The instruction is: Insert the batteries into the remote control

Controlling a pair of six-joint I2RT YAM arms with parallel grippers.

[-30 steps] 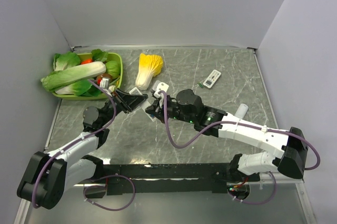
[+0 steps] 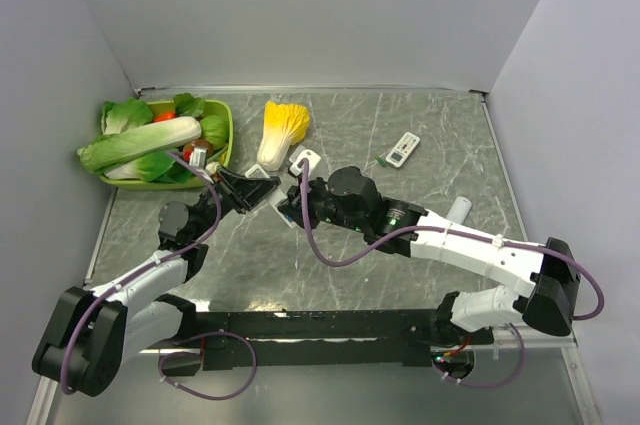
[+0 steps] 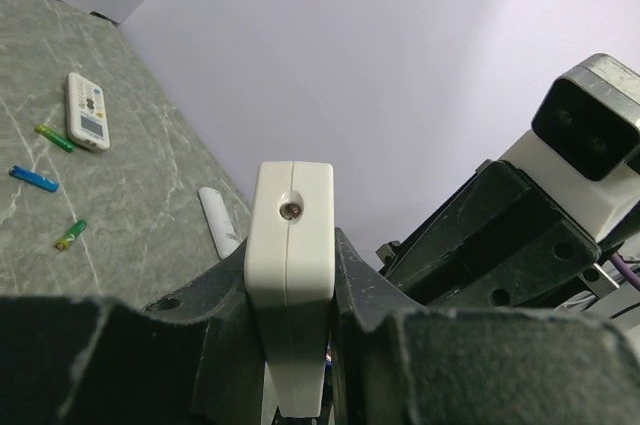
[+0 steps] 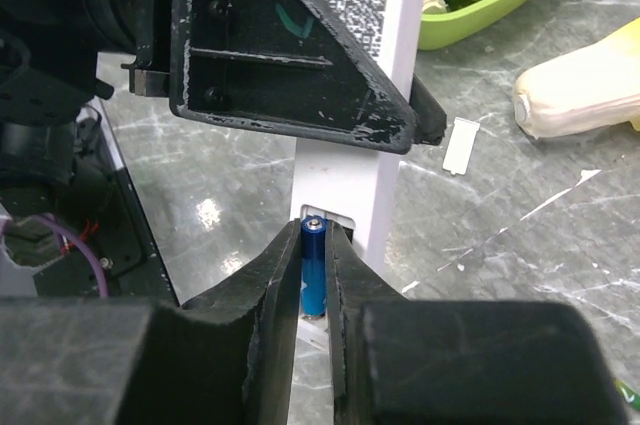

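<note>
My left gripper [image 2: 262,187] is shut on a white remote, seen end-on in the left wrist view [image 3: 289,275]. Its battery compartment is open, with a blue battery [image 4: 313,265] in or at it, between the fingertips of my right gripper; whether these grip it is unclear. A second remote [image 3: 87,110] lies on the table beside a green battery [image 3: 53,137], a blue battery [image 3: 33,178] and another green battery [image 3: 70,234].
A green basket of vegetables [image 2: 160,177] stands at the back left, with a yellow cabbage [image 2: 283,130] beside it. A white cylinder [image 2: 459,209] lies at the right. A small white piece [image 4: 460,145], perhaps a cover, lies on the table.
In the top view, my right gripper and its arm have shifted slightly over the last second at the held remote. My left arm looks unchanged.
</note>
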